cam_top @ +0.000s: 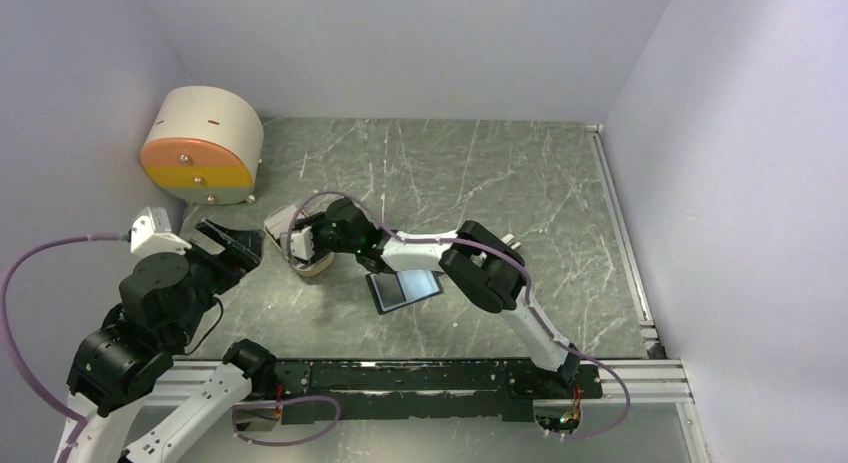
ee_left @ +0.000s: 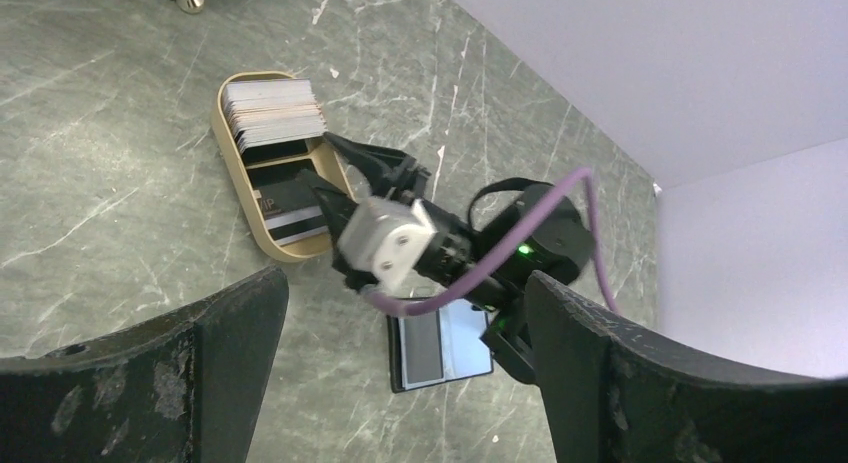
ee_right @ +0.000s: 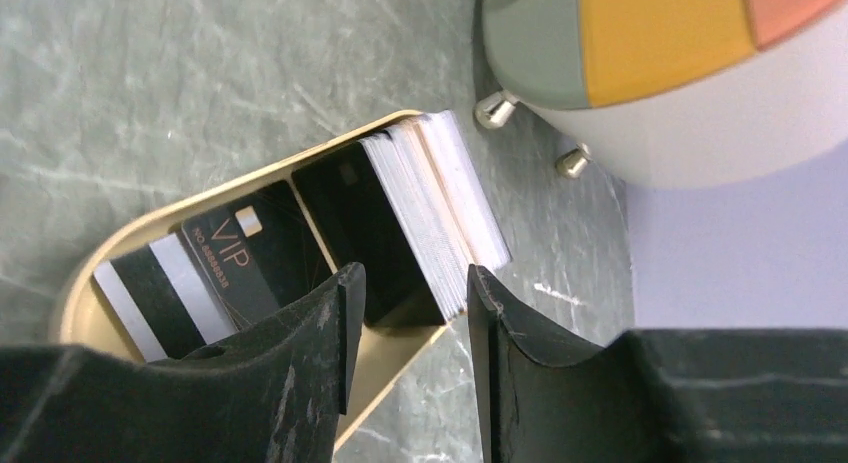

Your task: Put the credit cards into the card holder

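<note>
A beige oval card holder (ee_right: pixel 150 222) holds a dense stack of pale cards (ee_right: pixel 433 208) at one end and black VIP cards (ee_right: pixel 257 254) in another section, seen clearly in the right wrist view. My right gripper hangs over it with fingers apart and nothing between them. My left gripper stands open and empty at the left of the table, away from the holder; in the left wrist view the holder sits ahead of it, partly behind the right arm.
A dark open flat case with pale blue panel (cam_top: pixel 420 285) lies below the right arm. A rounded cabinet (cam_top: pixel 203 136) with coloured drawers stands at the back left. The back middle and right of the table are clear. Walls bound three sides.
</note>
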